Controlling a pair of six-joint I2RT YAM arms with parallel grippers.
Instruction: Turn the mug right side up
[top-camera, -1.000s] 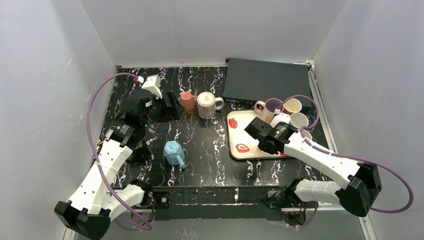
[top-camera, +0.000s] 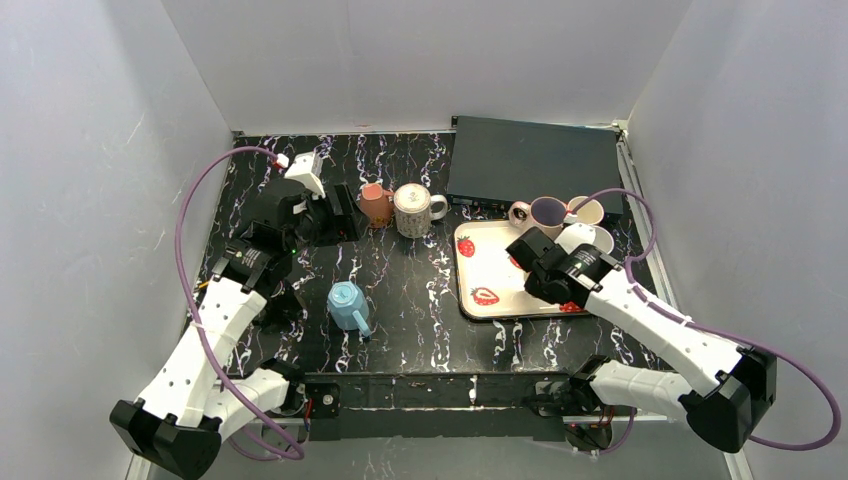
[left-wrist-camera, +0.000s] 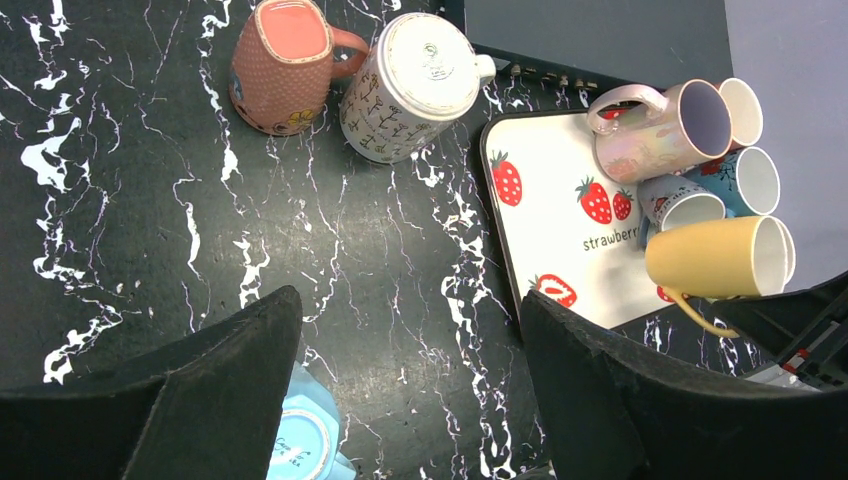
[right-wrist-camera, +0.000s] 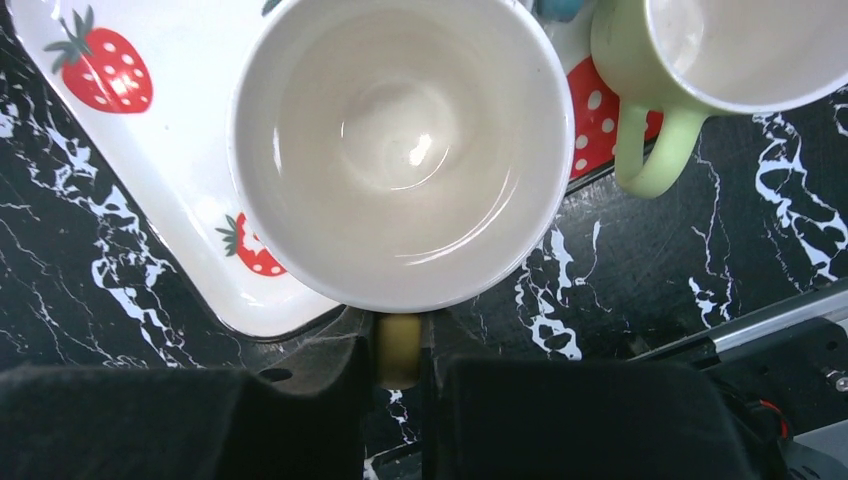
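Note:
My right gripper is over the tray (left-wrist-camera: 545, 210), its fingers around the handle of a yellow mug (left-wrist-camera: 705, 262), which lies on its side in the left wrist view; its white interior fills the right wrist view. Whether the fingers are fully closed on it is unclear. My left gripper (top-camera: 340, 212) stands open and empty above the left of the counter. Upside-down mugs stand there: a pink one (top-camera: 375, 208), a patterned white one (top-camera: 414, 212) and a blue one (top-camera: 346, 305).
Several mugs crowd the tray's right side, including a green one (right-wrist-camera: 660, 150) and a pink floral one (left-wrist-camera: 640, 140). A dark panel (top-camera: 532, 155) lies behind. The middle-left counter holds the blue mug.
My right arm has moved to the right and slightly toward the front over the tray. The left arm is unchanged.

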